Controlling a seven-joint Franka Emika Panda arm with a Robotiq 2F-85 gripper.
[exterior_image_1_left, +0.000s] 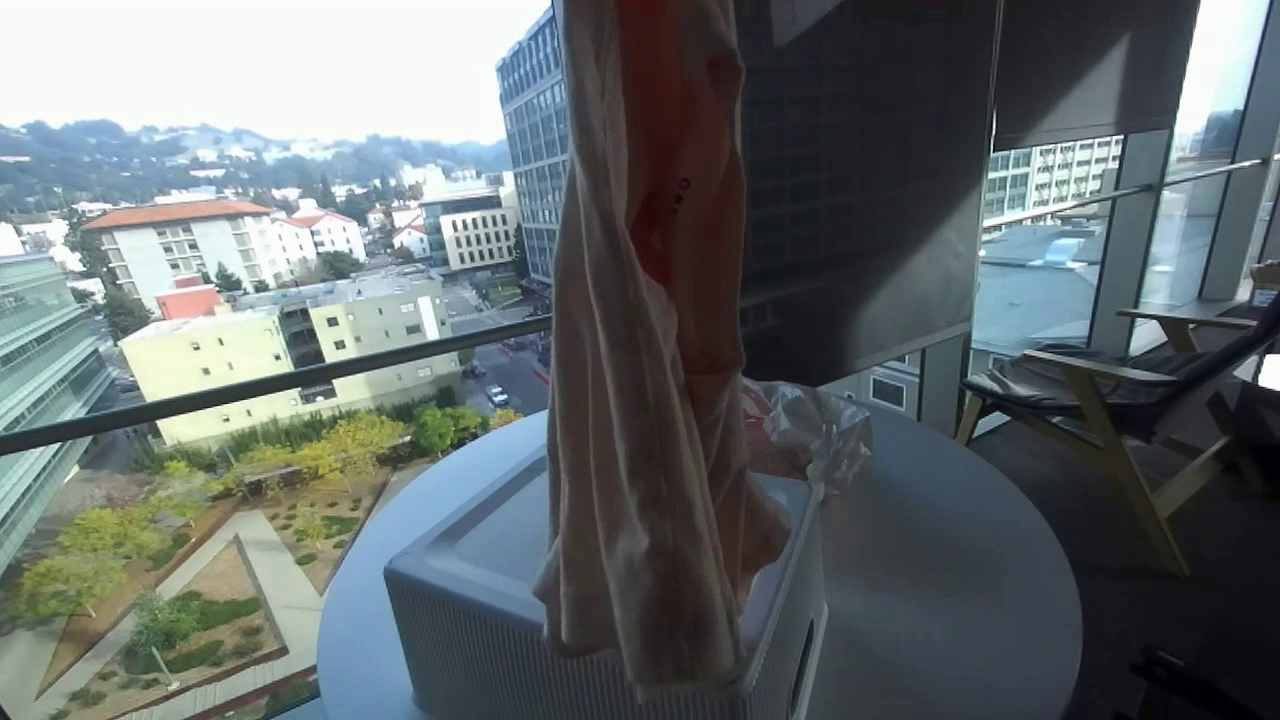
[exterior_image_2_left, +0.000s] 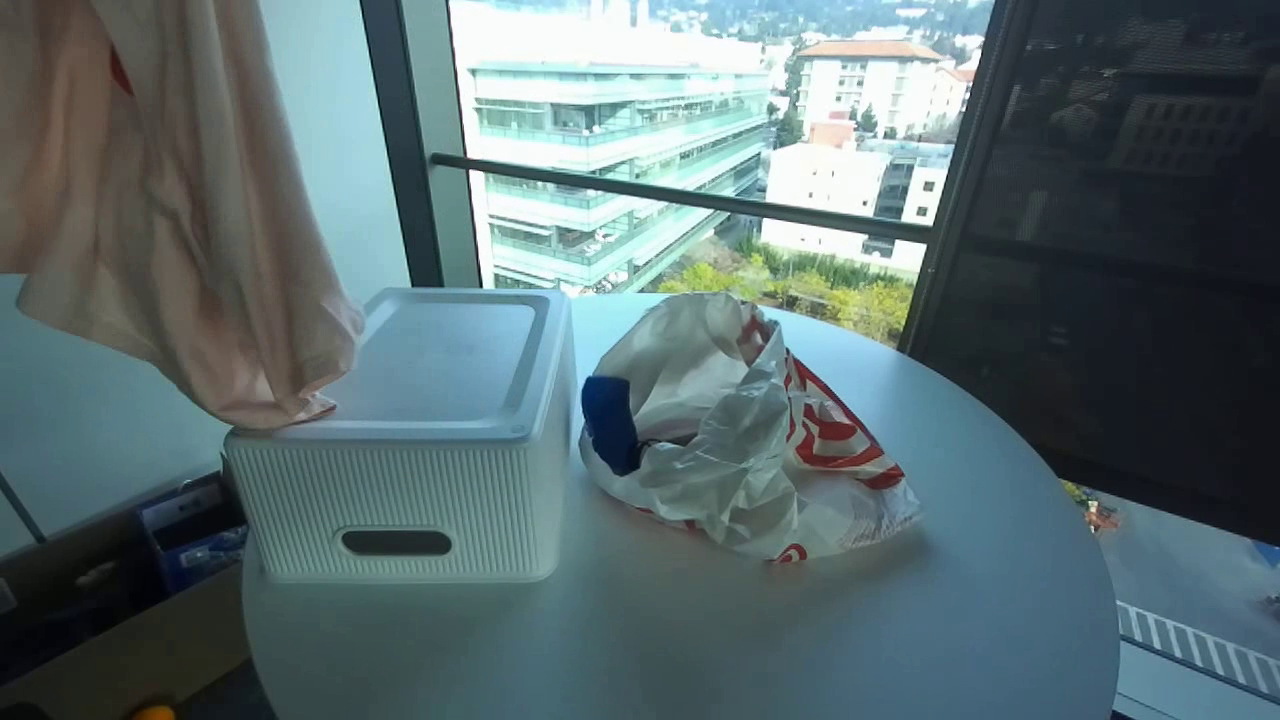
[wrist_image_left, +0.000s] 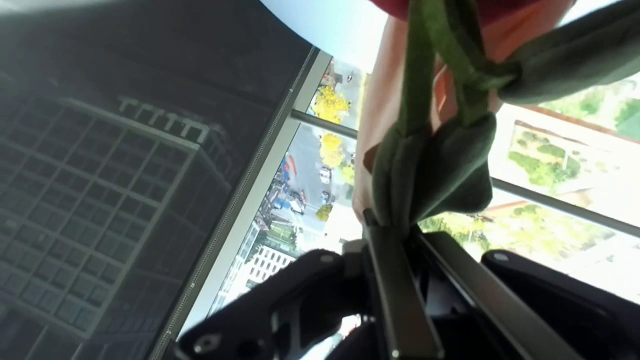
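A long pale pink cloth hangs down over the near part of a white ribbed box, its lower end against the lid. From the other side the pink cloth drapes at the upper left, its hem touching the edge of the box lid. In the wrist view my gripper is shut on green fabric leaves, with green strips rising from them. Part of a red round piece and more pink cloth show beyond. Neither exterior view has the gripper in it.
A crumpled white plastic bag with red print lies beside the box on the round white table. The table's right side is bare. Windows and a dark blind stand behind; a wooden chair is off to the right.
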